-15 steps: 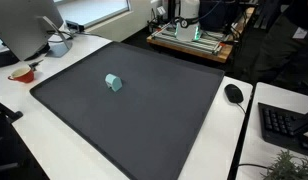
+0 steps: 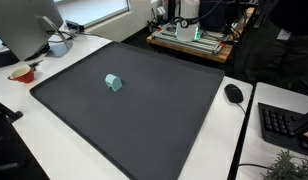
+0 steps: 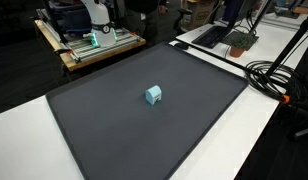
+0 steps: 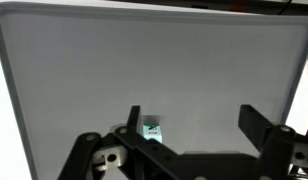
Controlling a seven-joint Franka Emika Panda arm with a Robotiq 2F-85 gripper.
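Note:
A small pale-blue block [image 2: 113,82] lies on the dark grey mat [image 2: 144,120], left of the mat's middle in exterior view 1. Exterior view 2 has the same block [image 3: 153,95] with a rounded side and dark marks on one face. From the wrist, the block [image 4: 152,132] appears low in the picture, beside the left finger. My gripper stands open above the mat, its two black fingers wide apart. Nothing is held between them. Neither exterior view has the gripper in it.
A red cup [image 2: 22,74] stands at the left beside the mat. A computer mouse [image 2: 234,94] and a keyboard [image 2: 288,126] are at the right. Coiled black cables [image 3: 276,78] lie near the mat's edge. Most of the mat is bare.

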